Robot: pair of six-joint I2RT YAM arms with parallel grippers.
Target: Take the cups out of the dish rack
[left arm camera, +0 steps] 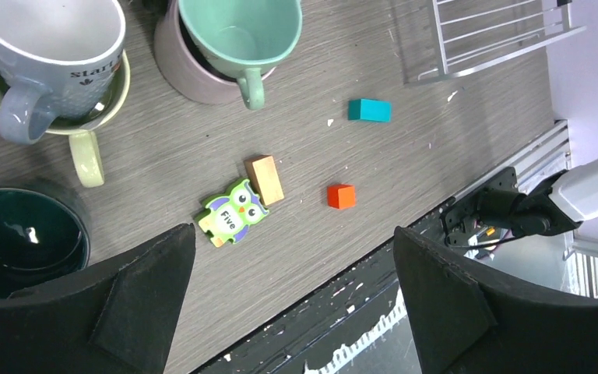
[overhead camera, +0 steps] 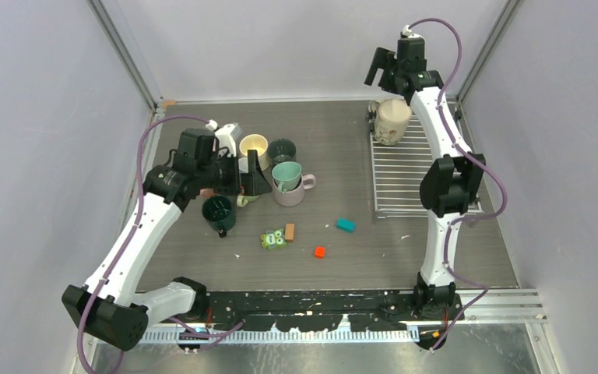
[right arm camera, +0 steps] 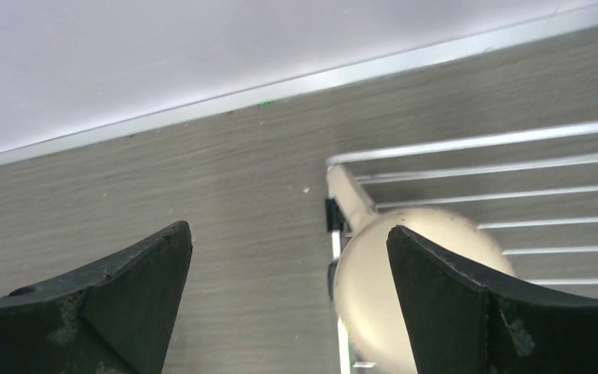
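Note:
The dish rack stands on the right of the table, with a beige cup at its back left corner. My right gripper is open high over that corner; in the blurred right wrist view the cup lies just below the fingers, its handle toward the back. My left gripper is open above the group of cups at the left: a mint cup in a pink mug, a grey-blue cup in a pale green one, and a dark green mug.
An owl block, a wooden block, a red cube and a teal block lie on the front middle of the table. Walls border the table at back and sides.

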